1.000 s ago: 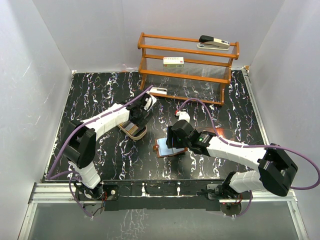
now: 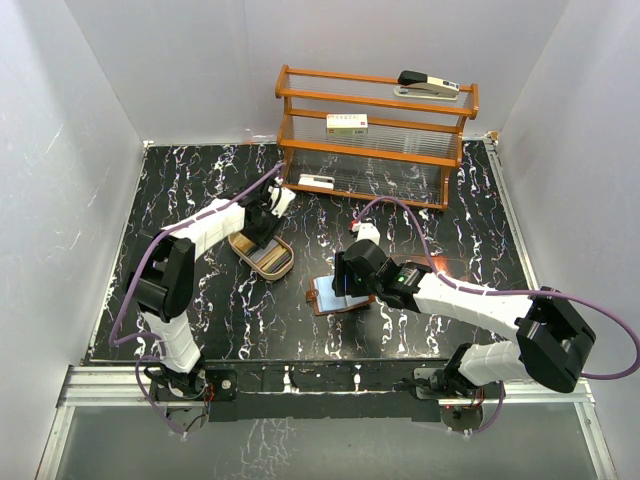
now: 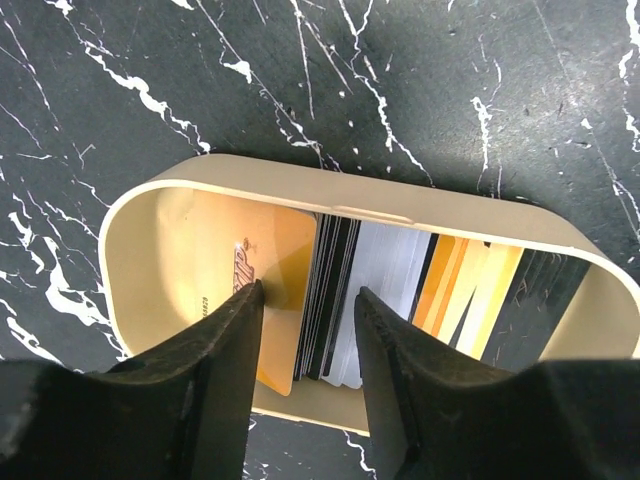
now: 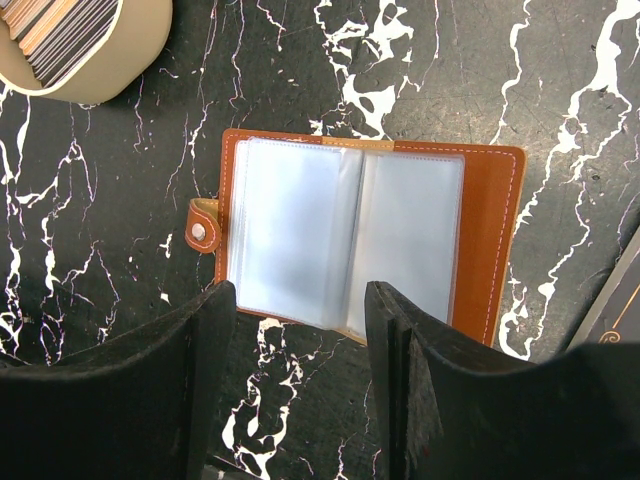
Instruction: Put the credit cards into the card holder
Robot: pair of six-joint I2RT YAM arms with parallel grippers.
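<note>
A beige oval container (image 3: 270,178) holds several cards on edge: an orange card (image 3: 285,250) leaning at one end, dark cards (image 3: 330,285), pale grey cards (image 3: 388,265) and yellow-orange ones (image 3: 468,285). My left gripper is part open above it, its fingers over the orange, dark and grey cards, apparently gripping none of them. The brown card holder (image 4: 488,215) lies spread open on the table with clear pockets (image 4: 295,220) and a snap strap (image 4: 203,228). Over its near edge hangs my right gripper, open, nothing between its fingers.
A wooden rack (image 2: 375,145) stands at the back, carrying a stapler (image 2: 428,85), a small box (image 2: 346,124) and a white item (image 2: 317,182). Clear marble tabletop (image 2: 225,310) lies in front of the container.
The left gripper has moved left along the container, towards its left part. The right arm and card holder have stayed put.
</note>
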